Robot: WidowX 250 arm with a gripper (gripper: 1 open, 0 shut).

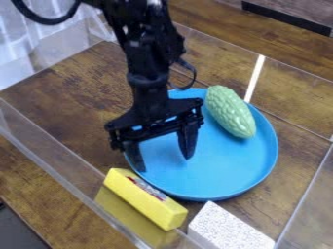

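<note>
The black gripper [151, 146] hangs over the left part of a blue round plate [221, 175], low near its surface, its two fingers spread apart with nothing visible between them. A pale green bitter-melon-like object [229, 111] lies on the right back of the plate. In front of the plate, a yellow block [143, 198] with a label lies at an angle.
A white speckled block [228, 230] lies at the front right. Wooden floor [58, 117] is bare to the left. Clear walls of an enclosure run along the left and right edges.
</note>
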